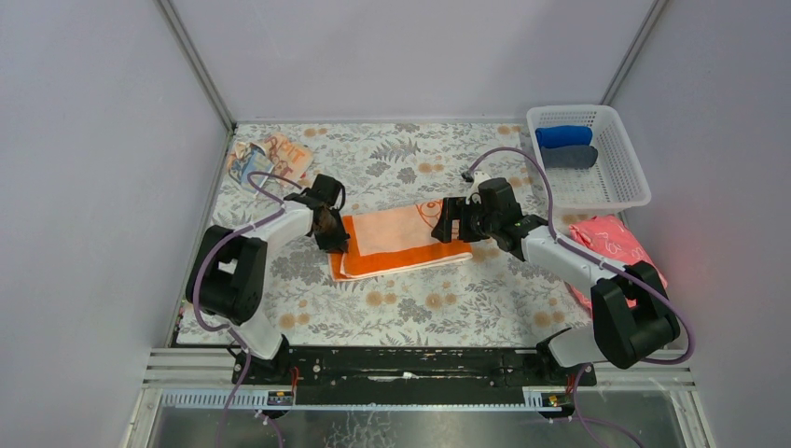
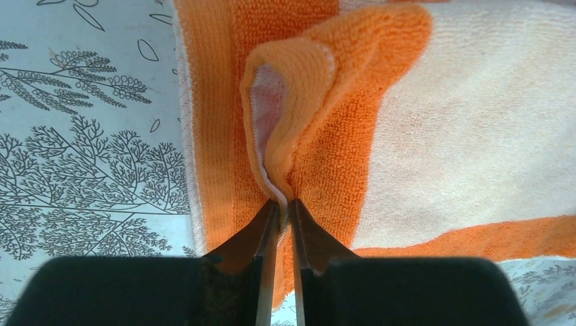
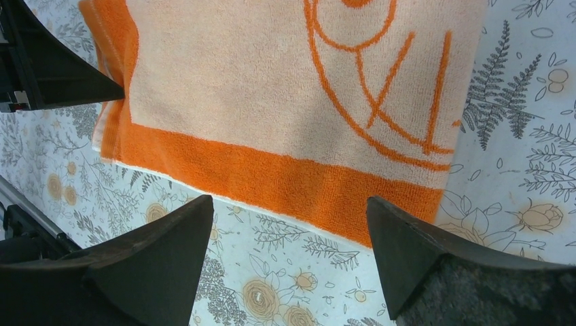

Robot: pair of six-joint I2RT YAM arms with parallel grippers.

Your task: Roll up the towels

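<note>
An orange and cream towel (image 1: 392,233) lies folded flat across the middle of the table. My left gripper is shut on the folded-over edge at its left end, where the fabric (image 2: 306,75) curls up into a narrow lip in the left wrist view. My right gripper stands open above the towel's right end, which shows an orange line drawing, with nothing between its fingers.
A white basket (image 1: 620,187) at the back right holds blue and grey rolls. A pink cloth (image 1: 606,238) lies at the right edge, patterned cloths (image 1: 284,154) at the back left. The table's front middle is clear.
</note>
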